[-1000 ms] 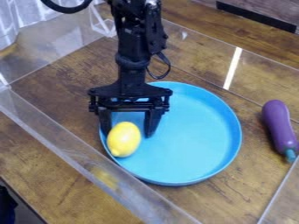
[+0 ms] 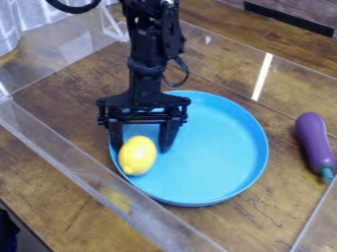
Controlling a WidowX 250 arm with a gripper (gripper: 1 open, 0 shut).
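A black robot arm reaches down from the top of the view to my gripper [image 2: 142,132], which is low over the left part of a blue plate [image 2: 219,162]. Its fingers straddle the area just behind a yellow oval object [image 2: 137,155] lying on the plate's left side. I cannot tell whether the fingers touch it or how far apart they stand.
A purple eggplant-like object [image 2: 314,143] with a teal end lies on the wooden table [image 2: 66,89] at the right, apart from the plate. Clear plastic walls run along the left and lower right. The table behind the plate is largely clear.
The arm and gripper have shifted slightly to the left, and so has the plate with the yellow object.
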